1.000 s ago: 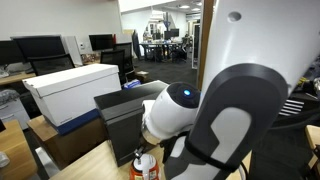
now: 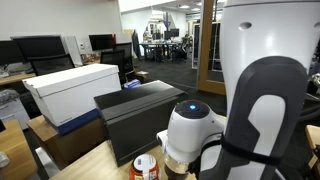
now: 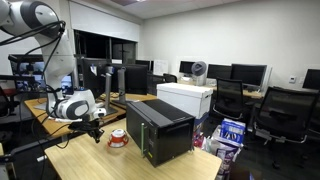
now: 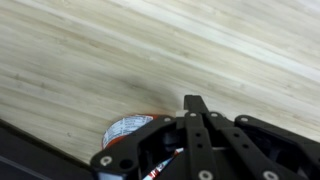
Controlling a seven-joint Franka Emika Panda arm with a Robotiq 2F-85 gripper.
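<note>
A red and white round container (image 2: 145,167) stands on the light wooden table, low in exterior view 1; exterior view 2 shows the same container (image 3: 118,138) to the left of the black box. In the wrist view only part of the container (image 4: 125,128) appears, behind and left of the black gripper. My fingers are together, with nothing visible between them. Bare wood lies beyond the fingertips. Exterior view 2 has the gripper (image 3: 98,134) low over the table, just left of the container and apart from it.
A large black box (image 3: 167,130) stands on the table close behind the container. Farther back is a white lidded box (image 2: 75,92). Bare tabletop (image 3: 125,166) stretches along the front in exterior view 2. Office chairs and monitors fill the background.
In exterior view 1 the arm has shifted to the right and lower, away from the container, which now shows more clearly. The container and boxes look unmoved.
</note>
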